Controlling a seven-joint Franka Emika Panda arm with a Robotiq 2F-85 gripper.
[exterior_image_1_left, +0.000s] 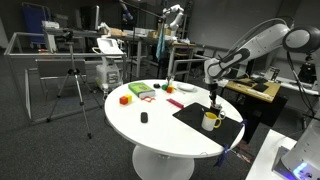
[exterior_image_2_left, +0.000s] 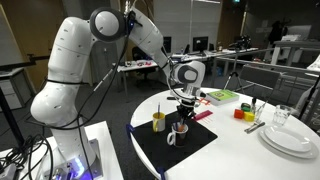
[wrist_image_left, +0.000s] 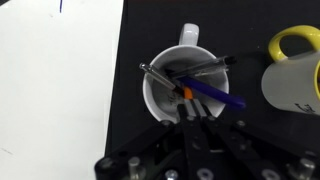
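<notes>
A white mug holding several pens stands on a black mat, seen from above in the wrist view. A dark blue pen leans out over its rim, near silver and black pens and a small orange tip. My gripper is shut over the mug's near part, with nothing clearly visible between its fingers. In exterior view 2 the gripper is low over the mug, and its tips are hard to make out. Beside this mug is a white mug with a yellow handle.
The black mat lies on a round white table. Across the table are a green box, small coloured blocks, a red object and a dark object. White plates lie at the right in exterior view 2.
</notes>
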